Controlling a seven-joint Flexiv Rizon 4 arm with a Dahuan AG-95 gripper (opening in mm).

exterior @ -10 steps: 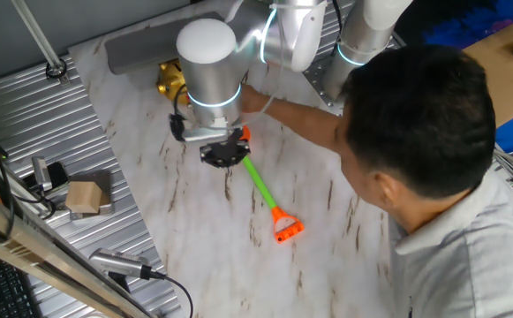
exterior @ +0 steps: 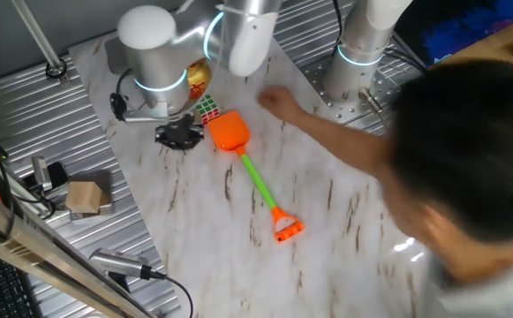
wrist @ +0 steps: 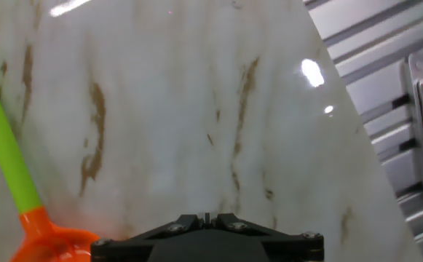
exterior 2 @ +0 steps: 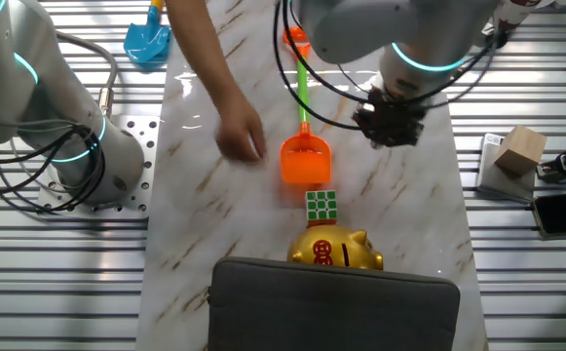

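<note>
An orange toy shovel [exterior: 230,132] with a green shaft lies on the marble-patterned table [exterior 2: 409,234]. Close to its blade sits a Rubik's cube [exterior 2: 321,206], and behind the cube is a golden piggy bank [exterior 2: 335,247]. My gripper [exterior: 180,132] hovers beside the blade and cube, touching neither as far as I can tell. In the wrist view the gripper has its fingertips together with nothing between them. Only the shovel's green shaft [wrist: 6,138] and part of its orange blade show there, at the left.
A person's hand [exterior 2: 241,134] is over the table near the shovel blade. A dark grey case [exterior 2: 333,304] stands at the table's end, partly hiding the piggy bank. Off the table's side lies a wooden block [exterior: 84,197]. Much of the tabletop is bare.
In exterior view 1 my arm has moved left, uncovering the shovel blade and the cube. The person's hand has drawn back rightward, and the person leans lower at the right.
</note>
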